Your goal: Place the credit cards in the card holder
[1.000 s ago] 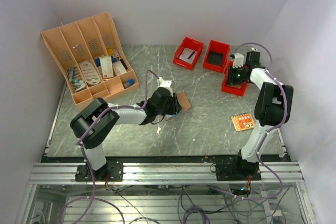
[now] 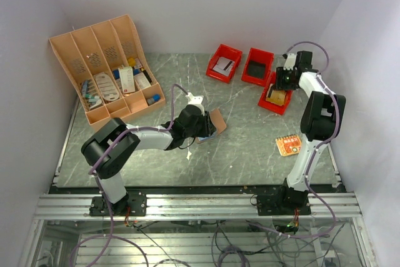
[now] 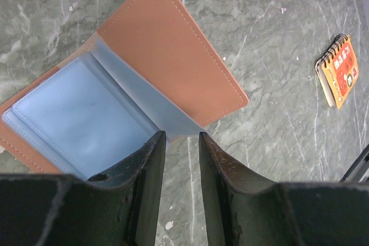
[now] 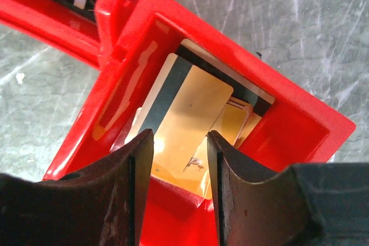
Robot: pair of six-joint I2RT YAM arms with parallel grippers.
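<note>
The open tan card holder point(image 3: 172, 44) with blue sleeves point(image 3: 81, 113) lies on the table under my left gripper, which is part open beside a lifted sleeve; whether it touches that sleeve is unclear. My right gripper is part open over a red bin point(image 4: 265, 148) at the right back, with several gold and dark cards point(image 4: 190, 102) lying in it, none visibly between the fingers.
Two more red bins point(image 2: 224, 53) stand at the back. An orange notepad point(image 2: 289, 145) lies at right front, and a compartment organiser point(image 2: 94, 48) at left back. The middle table is clear except for the open card holder.
My right gripper has moved back and slightly right over the bin, uncovering more of the cards. My left arm has barely moved.
</note>
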